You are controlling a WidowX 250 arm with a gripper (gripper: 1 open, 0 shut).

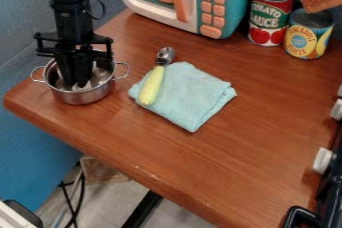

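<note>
My black gripper (80,70) reaches down into a small steel pot (86,93) with two handles at the left of the wooden table. Its fingers are inside the pot, around a whitish item that is mostly hidden, so I cannot tell whether they are shut on it. A folded light-blue cloth (195,97) lies to the pot's right, with a yellow-handled scoop (152,86) on it.
A toy microwave (214,12) stands at the back, beside a tomato sauce can (267,20) and a second can (307,40). A black appliance (318,192) lines the right edge. The front middle of the table is clear.
</note>
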